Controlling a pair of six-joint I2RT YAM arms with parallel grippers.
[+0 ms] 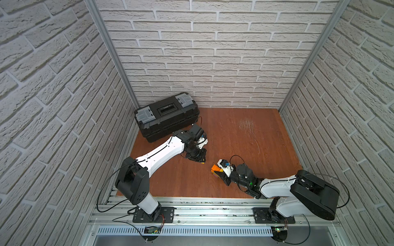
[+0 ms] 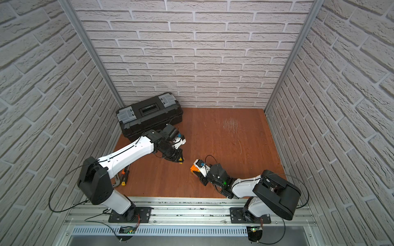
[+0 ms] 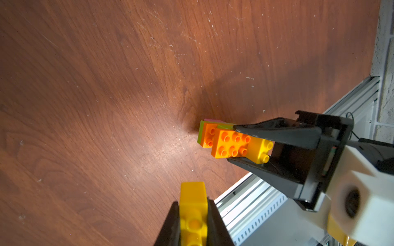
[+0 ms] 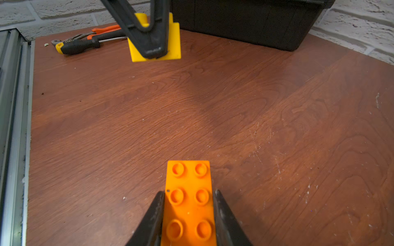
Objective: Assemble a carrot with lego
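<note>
My left gripper is shut on a yellow brick (image 3: 192, 192), held above the table (image 1: 258, 131), left of my right gripper (image 1: 221, 174). In the right wrist view that yellow brick (image 4: 174, 41) hangs behind the left gripper's black finger. My right gripper is shut on a stack of bricks: orange bricks (image 3: 229, 143) with a green layer (image 3: 201, 132), a sliver of pink (image 3: 213, 120) and a yellow brick (image 3: 258, 150) at the finger end. The two held pieces are apart, the left one a little farther back.
A black toolbox (image 1: 166, 116) stands at the back left. Tools, including a screwdriver (image 4: 78, 47) and orange-handled pliers (image 4: 102, 32), lie at the left edge. The back right of the table is clear. An aluminium rail (image 1: 192, 205) runs along the front.
</note>
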